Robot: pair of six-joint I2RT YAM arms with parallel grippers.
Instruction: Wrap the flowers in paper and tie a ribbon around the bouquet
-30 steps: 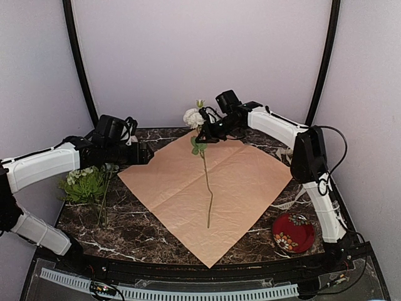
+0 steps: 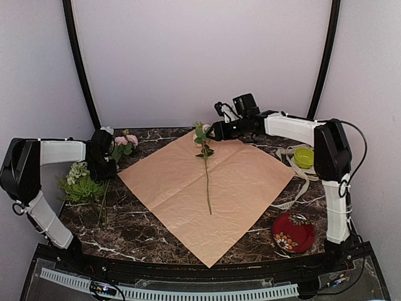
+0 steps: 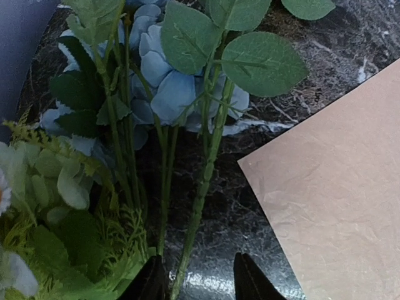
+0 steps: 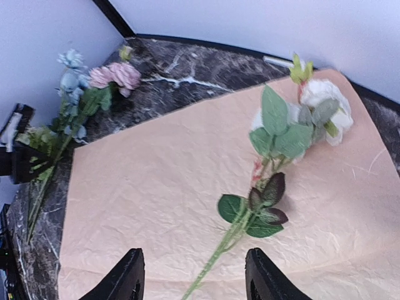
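A white rose stem (image 2: 207,182) lies on the pink wrapping paper (image 2: 163,188), its bloom (image 4: 328,106) near the top corner. My right gripper (image 2: 218,130) is open above it, nothing between its fingers. At the left, my left gripper (image 2: 103,164) hangs open over the pile of loose flowers: green and white blooms (image 2: 84,185), blue flowers (image 3: 162,94) and pink flowers (image 4: 115,78). Green stems run beneath its fingertips in the left wrist view.
White ribbon (image 2: 288,204) lies at the right with a green bowl (image 2: 304,157). A red floral dish (image 2: 293,232) sits front right. Dark marble table (image 2: 131,232) shows around the paper, clear at front left.
My left gripper has moved left over the flower pile. The white rose is now lying lower on the paper, and my right gripper has drawn slightly away from it.
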